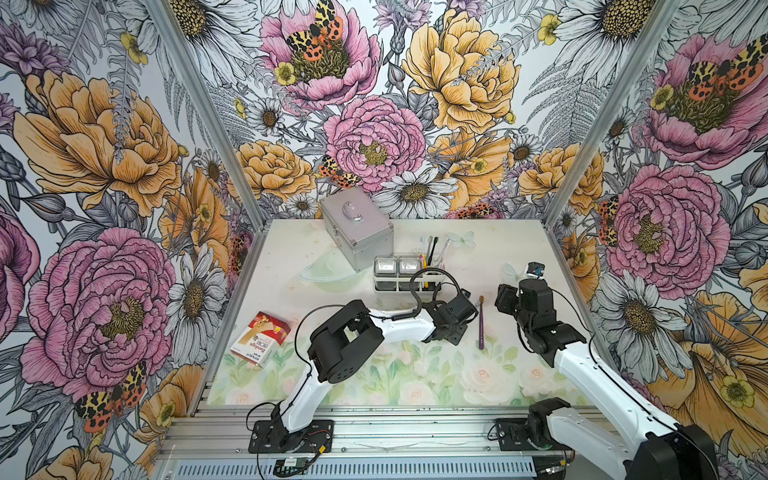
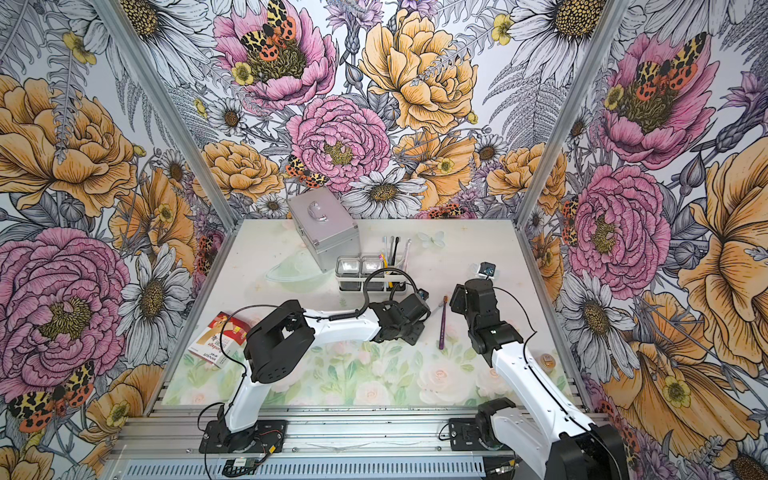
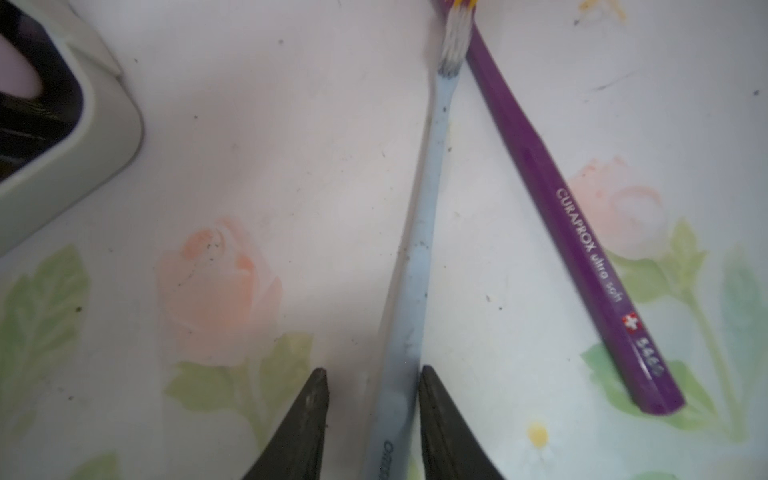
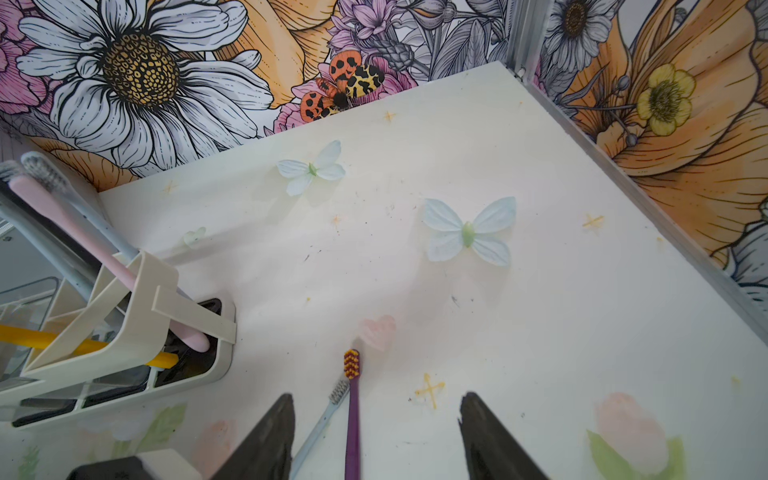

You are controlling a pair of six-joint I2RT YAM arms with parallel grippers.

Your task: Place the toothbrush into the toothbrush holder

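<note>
My left gripper is low over a light blue toothbrush (image 3: 420, 240), its part-open fingers either side of the handle's lower end, the right finger close against it. A purple toothbrush (image 3: 576, 240) lies beside it, their heads close together. The white toothbrush holder (image 4: 152, 312), holding several upright brushes, stands left of both in the right wrist view. My right gripper stands open and empty above the table, to the right of the loose brushes.
A silver box (image 1: 356, 232) sits at the back left behind the holder. A red-and-white packet (image 1: 260, 336) lies at the front left. The back right of the table (image 4: 544, 280) is mostly clear.
</note>
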